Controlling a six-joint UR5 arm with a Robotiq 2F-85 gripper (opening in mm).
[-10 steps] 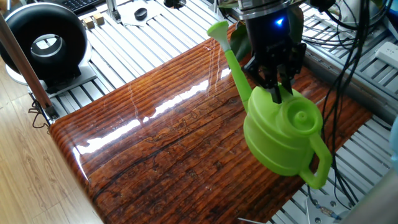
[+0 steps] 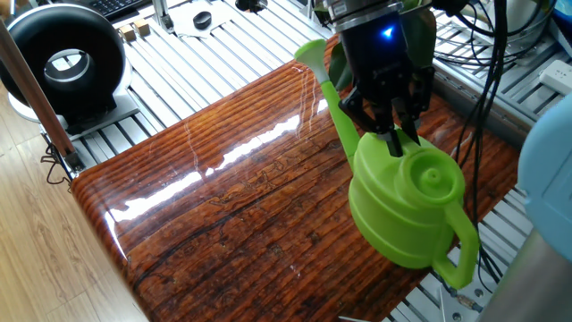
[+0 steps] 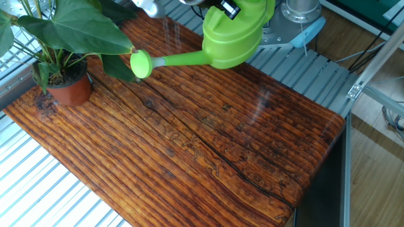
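A bright green watering can (image 2: 402, 210) hangs from my gripper (image 2: 404, 143), whose dark fingers are shut on the upper part of its body, near the round top opening. Its long spout (image 2: 341, 125) points toward the back of the table in exterior view 1. In exterior view 2 the spray head (image 3: 141, 64) is to the right of the potted plant's brown pot (image 3: 71, 89), close to a big leaf (image 3: 88, 33). The can looks held above the wooden tabletop (image 3: 189, 139), though its underside is hidden. Only a bit of the gripper (image 3: 228, 9) shows at the top there.
Most of the glossy wooden tabletop (image 2: 206, 224) is bare. Black cables (image 2: 487, 116) hang beside the can. A black ring-shaped object (image 2: 64, 63) stands at the back left, off the wood. A light blue rounded part (image 2: 547, 170) fills the right edge.
Gripper and can shifted slightly lower in exterior view 1, the spray head dipping a little. The light blue part has come further into view. The grip looks unchanged.
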